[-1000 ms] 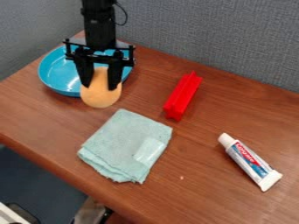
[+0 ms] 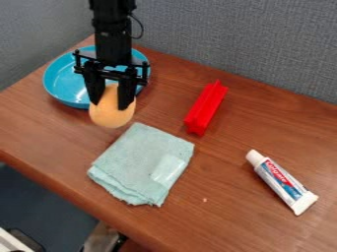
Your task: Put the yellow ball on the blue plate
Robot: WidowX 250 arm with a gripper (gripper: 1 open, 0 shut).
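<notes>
The yellow-orange ball [image 2: 112, 115] is at the near edge of the blue plate [image 2: 62, 82], overlapping its rim in the view. My gripper [image 2: 110, 101] reaches down from above, its dark fingers shut on the ball's upper part. Whether the ball touches the plate or the table cannot be told from this angle. Part of the plate is hidden behind the gripper and the ball.
A folded light-green cloth [image 2: 141, 164] lies just in front of the ball. The red block [image 2: 206, 107] rests to the right, and a toothpaste tube [image 2: 282, 182] is farther right. Behind the plate rises a grey wall [image 2: 237, 39].
The gripper has shifted very slightly left and down over the last second. The ball has stayed almost in place; the other objects have not moved.
</notes>
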